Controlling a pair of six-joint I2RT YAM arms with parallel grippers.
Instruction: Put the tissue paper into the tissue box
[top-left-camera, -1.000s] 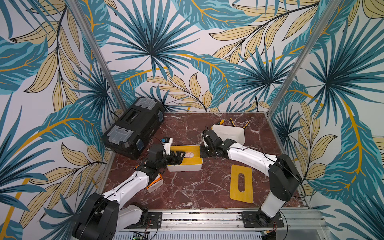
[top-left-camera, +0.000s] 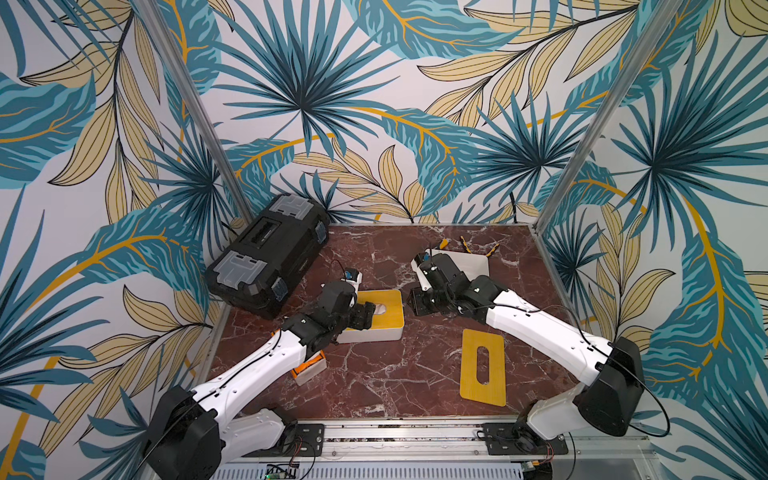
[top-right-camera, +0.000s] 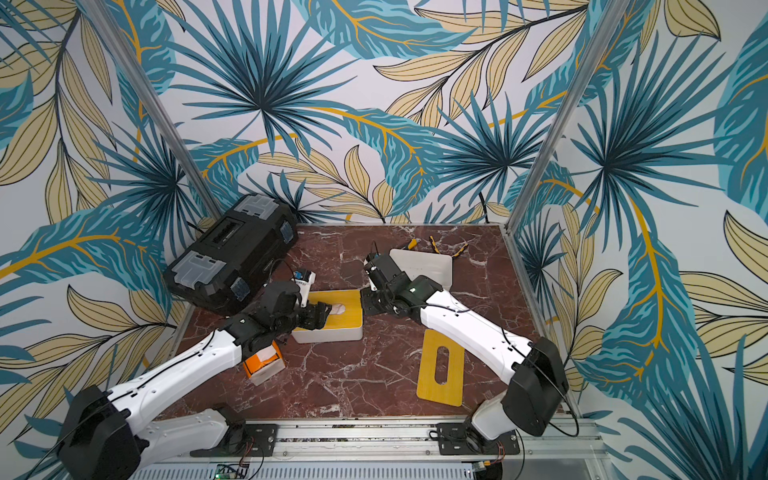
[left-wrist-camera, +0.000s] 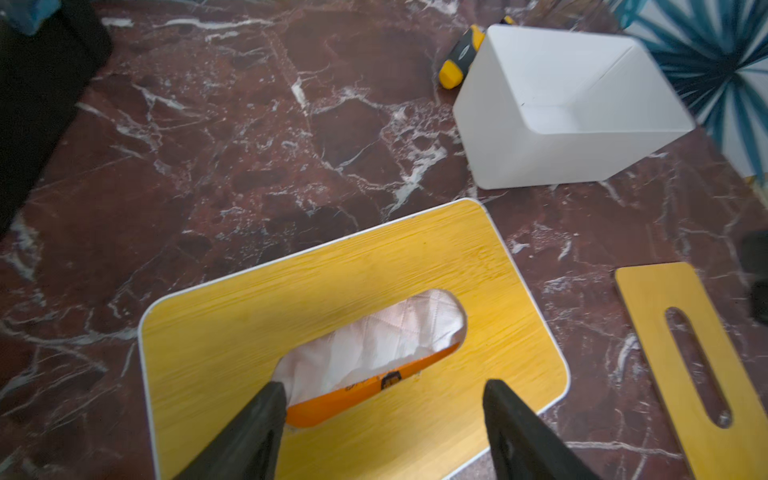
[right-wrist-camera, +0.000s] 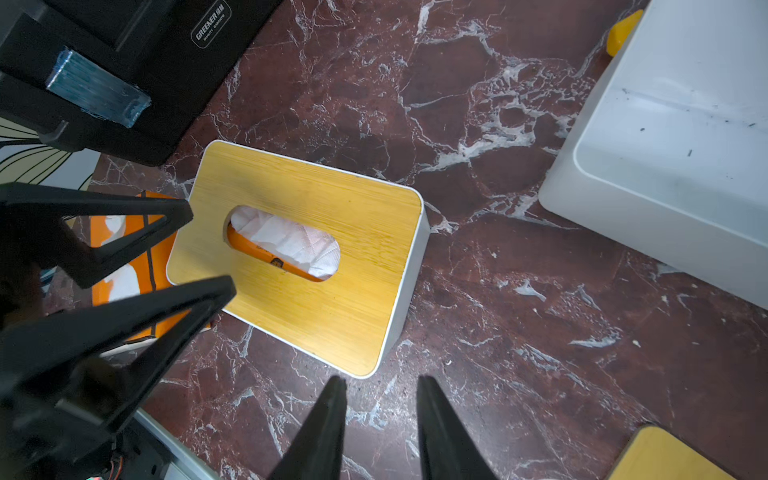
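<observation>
A white tissue box with a yellow lid (right-wrist-camera: 364, 200) stands mid-table, its lid seated on top. Through the lid's oval slot shows a white tissue paper pack (right-wrist-camera: 292, 240) with an orange edge, inside the box. My left gripper hovers over the lid's near side, fingers apart and nothing between them. Just right of the box, my right gripper is above bare table, part open and empty. The left gripper's dark fingers (right-wrist-camera: 144, 224) also show at the left of the right wrist view.
An open white box (left-wrist-camera: 552, 120) stands behind right, with tools behind it. A second yellow lid (top-left-camera: 483, 368) lies flat at front right. An orange pack in a white box (top-right-camera: 264, 364) sits front left. A black toolbox (top-left-camera: 268, 252) fills the back left.
My left gripper has shifted right over the lid after drawing back left. The right gripper has moved slightly right, away from the box's edge. The box has barely moved.
</observation>
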